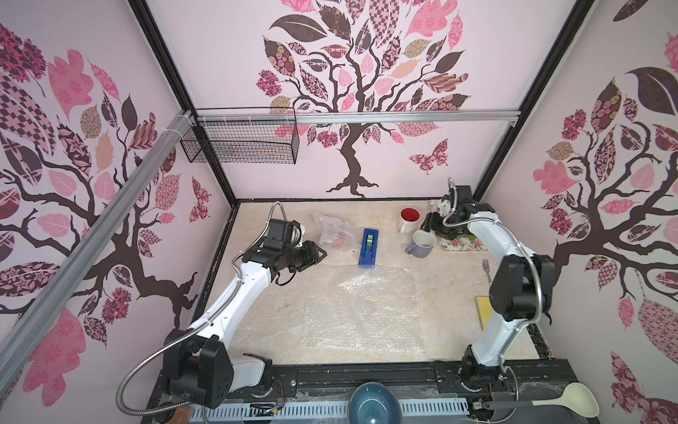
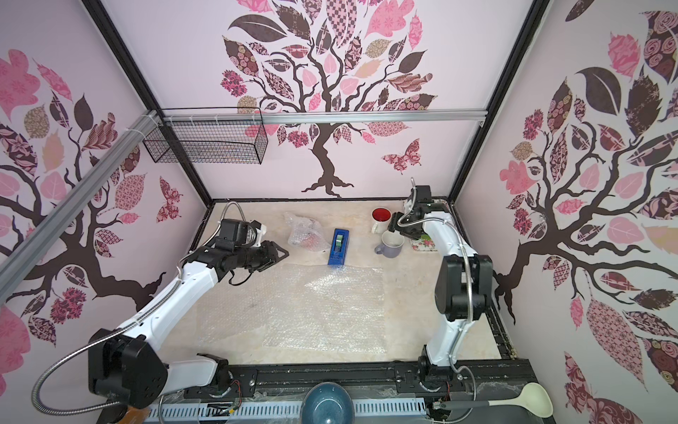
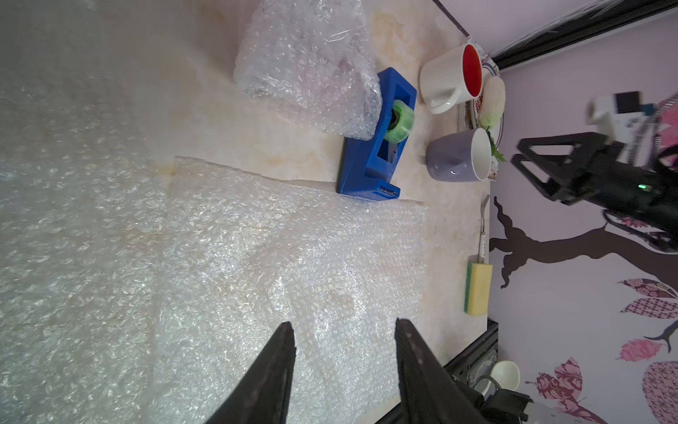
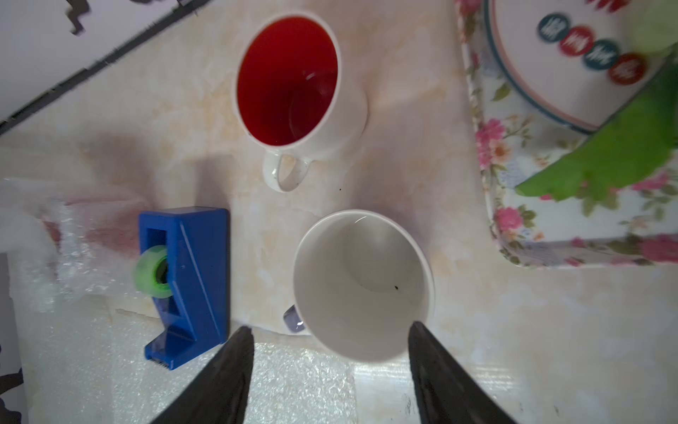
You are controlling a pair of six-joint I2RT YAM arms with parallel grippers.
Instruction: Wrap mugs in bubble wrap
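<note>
A purple-grey mug (image 4: 363, 286), white inside, stands upright at the right of the table, and a white mug with a red inside (image 4: 310, 106) is just behind it. My right gripper hovers above the purple-grey mug with its fingers apart and nothing between them. Two sheets of bubble wrap (image 1: 360, 311) lie flat across the table's middle and left, one partly over the other. Above the left part of the wrap, my left gripper also has its fingers apart and empty. A clear wrapped bundle (image 1: 336, 233) rests at the back.
A blue tape dispenser (image 1: 368, 247) with green tape stands behind the wrap. The floral tray (image 4: 505, 205) with a plate lies at back right. A fork (image 1: 486, 268) and a yellow sponge (image 3: 479, 289) sit along the right edge.
</note>
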